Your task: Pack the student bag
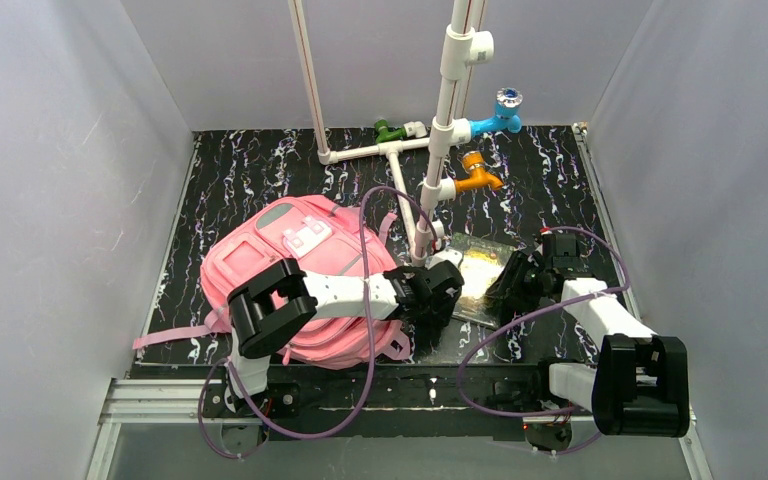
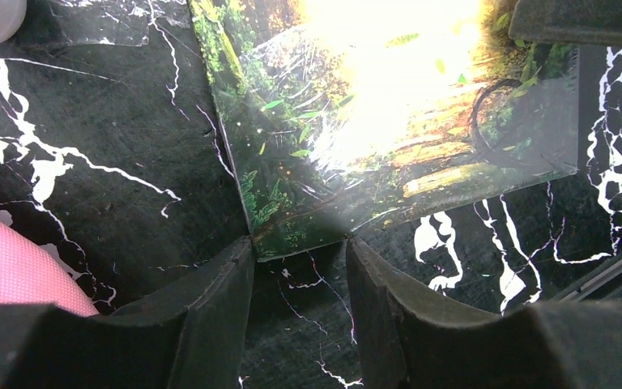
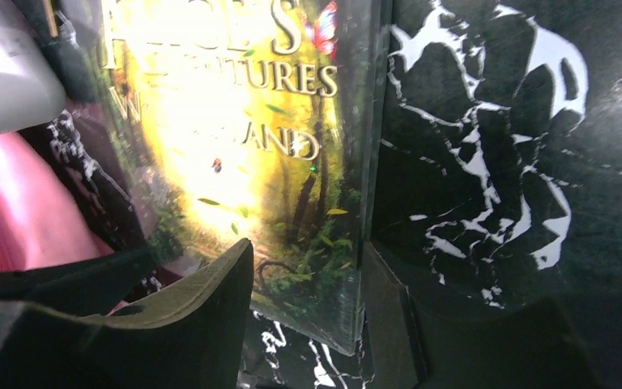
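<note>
The pink student bag (image 1: 305, 250) lies on the left of the counter. Right of it, a book (image 1: 480, 265) with a glossy yellow-green cover lies flat, partly hidden by both grippers. In the left wrist view, my left gripper is shut on a corner of the book (image 2: 291, 194), one fingertip at each of the two edges. From the other side, my right gripper stands part open at another corner of the book (image 3: 243, 178); one finger reaches over the cover, the other stands along the side edge.
A white pipe frame (image 1: 430, 190) rises between bag and book, with a blue tap (image 1: 500, 115) and an orange tap (image 1: 478, 175). Purple cables (image 1: 368, 300) loop over both arms. The counter behind the bag is clear.
</note>
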